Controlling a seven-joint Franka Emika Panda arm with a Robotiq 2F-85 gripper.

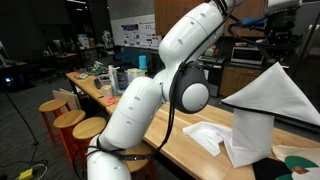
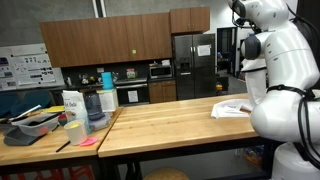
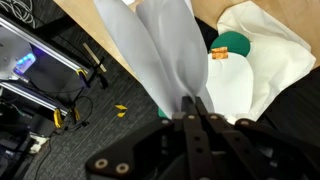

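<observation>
A white cloth [image 1: 252,125] hangs in the air at the right of exterior view 1, spread wide near its top and reaching down toward the table. In the wrist view, the same cloth [image 3: 172,45] stretches away from my gripper, which is shut on it. The cloth is pinched between the very tips of the fingers there. Exterior view 2 shows only a pale strip of the cloth [image 2: 257,84] behind the arm at the right edge.
Another white cloth [image 1: 205,134] lies crumpled on the wooden table [image 2: 175,132]. A green item [image 1: 298,152] sits near the right table edge. Stools [image 1: 68,120] stand along the left side. The table's middle is clear in exterior view 2.
</observation>
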